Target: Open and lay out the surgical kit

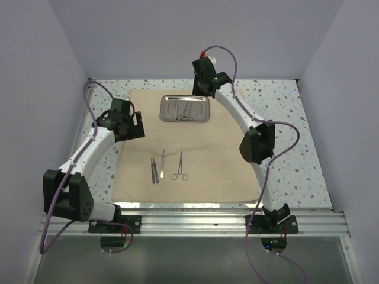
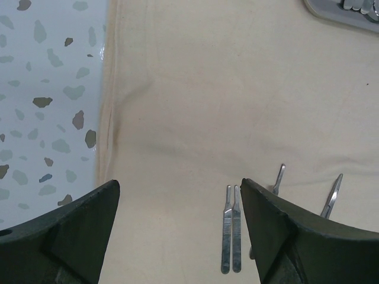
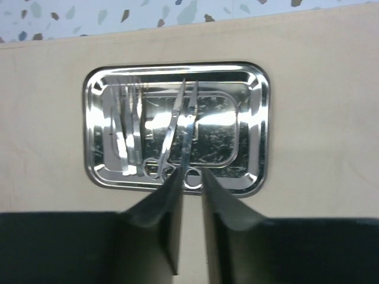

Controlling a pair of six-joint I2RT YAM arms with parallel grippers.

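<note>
The metal tray (image 1: 166,118) lies at the back of the beige cloth. In the right wrist view it holds two pairs of scissors-like instruments (image 3: 172,127) and several slim instruments (image 3: 129,133) at its left. My right gripper hovers at the tray's near edge, its fingers a narrow gap apart, nothing seen held. On the front cloth lie two scalpel handles (image 1: 154,170), a slim silver instrument (image 1: 162,164) and a ring-handled clamp (image 1: 180,167). My left gripper (image 1: 140,125) stands open and empty above the cloth's left side; the handles (image 2: 231,236) show beyond its fingers.
The beige cloth (image 1: 219,165) is bare at its right and across the middle. Speckled table surface (image 1: 290,148) shows around it, free of objects. A metal rail (image 1: 189,222) runs along the front edge.
</note>
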